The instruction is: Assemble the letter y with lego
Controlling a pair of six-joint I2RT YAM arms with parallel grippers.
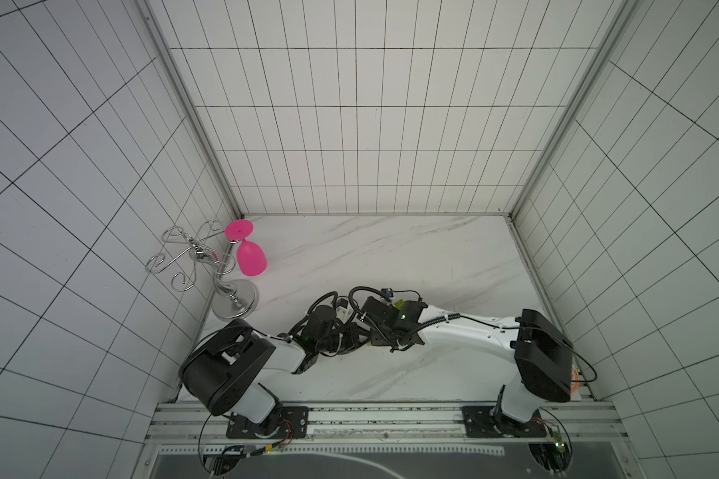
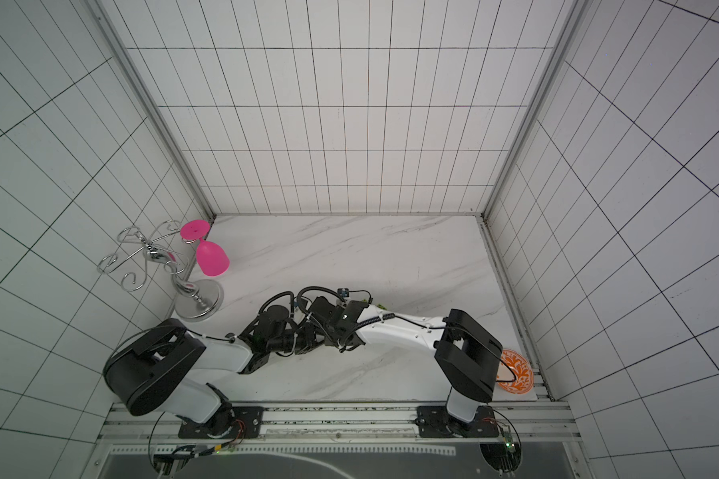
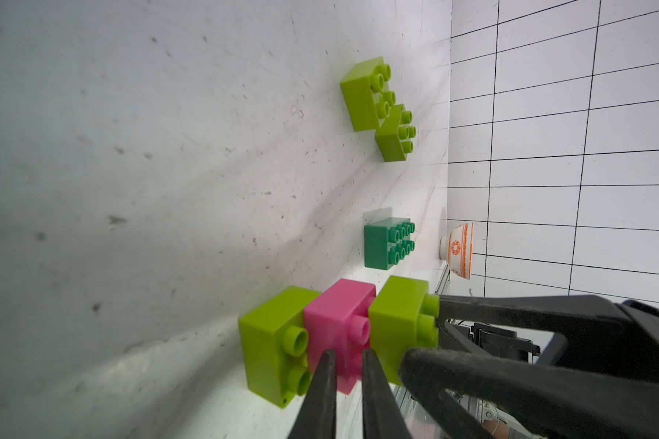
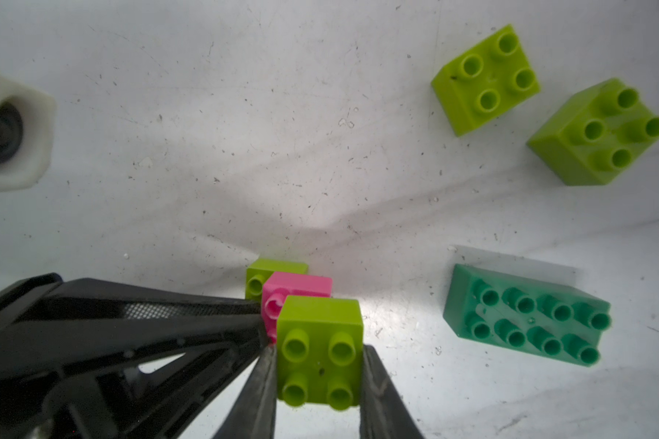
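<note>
My left gripper is shut on a pink brick (image 3: 337,307), which sits against a lower lime brick (image 3: 267,344) in a stepped row. On the pink brick's other side is a second lime brick (image 4: 319,318), with my right gripper shut on it. In the right wrist view this lime brick is nearest the camera, overlapping the pink brick; whether the two are pressed fully together I cannot tell. Both overhead views show the grippers meeting near the table's front middle, the arms hiding the bricks between them.
Two loose lime bricks (image 4: 485,80) and a longer teal brick (image 4: 523,314) lie on the table. At left stand a metal rack (image 1: 233,299) and a pink goblet (image 1: 251,258); an orange patterned bowl (image 2: 516,372) is at front right. The back of the table is clear.
</note>
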